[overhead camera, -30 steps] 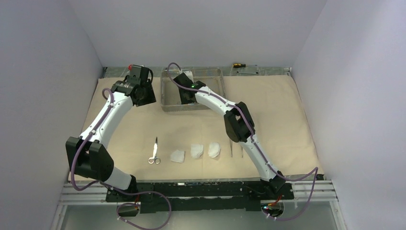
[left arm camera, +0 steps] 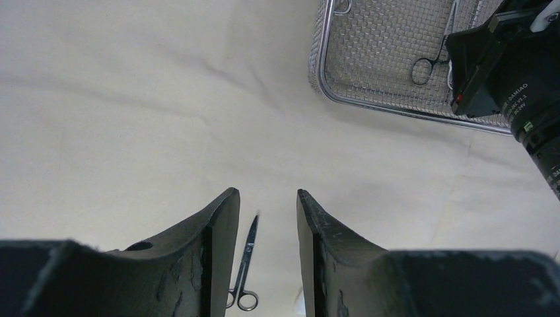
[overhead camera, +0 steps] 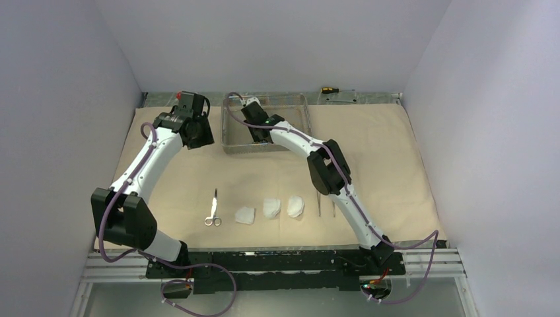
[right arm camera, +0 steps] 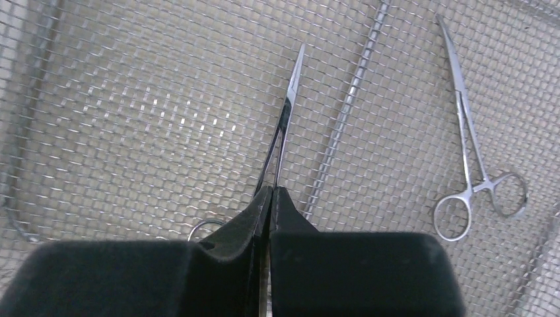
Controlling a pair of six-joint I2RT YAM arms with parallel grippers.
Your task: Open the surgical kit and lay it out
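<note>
A wire-mesh tray (overhead camera: 300, 119) sits at the back centre. My right gripper is inside it, shut at the shanks of a long clamp (right arm camera: 288, 99); whether these are between the fingertips is unclear. Another ringed clamp (right arm camera: 461, 119) lies to its right. My left gripper hangs left of the tray, open with nothing between its fingers. Scissors (overhead camera: 213, 211) lie on the beige cloth (overhead camera: 376, 165) at front left, beside white gauze pieces (overhead camera: 244, 215) in a row. Thin instruments (overhead camera: 319, 205) lie to the right of the gauze.
A screwdriver (overhead camera: 330, 90) lies on the back edge, right of the tray. The cloth's right side is clear. Walls (overhead camera: 489, 158) enclose the sides and back. The right arm reaches across the cloth into the tray.
My right gripper has shifted slightly within the tray, a little toward the front and right. The left arm has moved very slightly down and toward the front. Objects on the cloth are unchanged.
</note>
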